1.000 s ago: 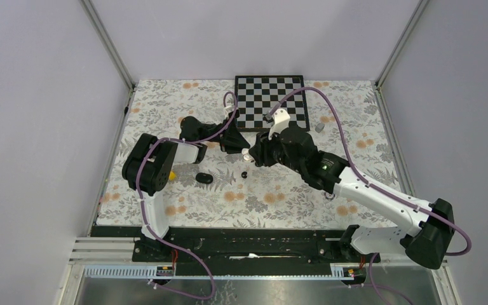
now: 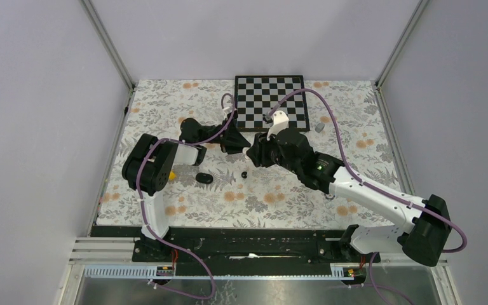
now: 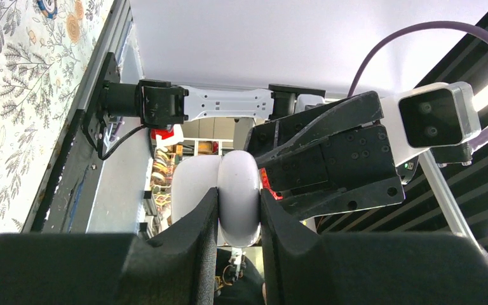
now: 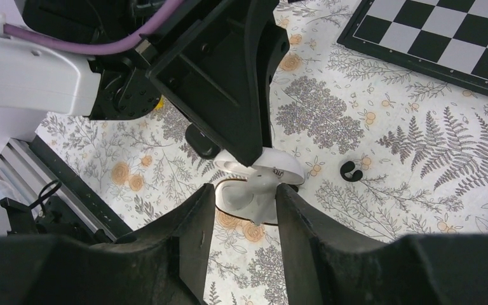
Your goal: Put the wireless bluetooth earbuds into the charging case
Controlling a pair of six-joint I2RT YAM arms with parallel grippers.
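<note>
The white charging case (image 4: 244, 202) stands with its lid (image 4: 286, 164) raised, in the right wrist view. My left gripper is shut on the case, holding it above the table. A white earbud (image 4: 265, 190) sits at the case's opening, its stem toward the bottom of the view. Around it, my right gripper is part open. The earbud lies close to the right-hand finger (image 4: 287, 206); a wide gap separates it from the left-hand finger (image 4: 197, 216). Whether it is fully seated, I cannot tell. From above, the grippers mostly cover the case (image 2: 246, 153).
Below on the table lie small black earbuds (image 4: 351, 171) and a black case (image 2: 204, 178). Behind the grippers is a checkered board (image 2: 270, 101). The front of the flowered tabletop (image 2: 254, 213) is clear.
My right arm has shifted slightly left, bringing its gripper a little nearer the case. The left arm appears almost still.
</note>
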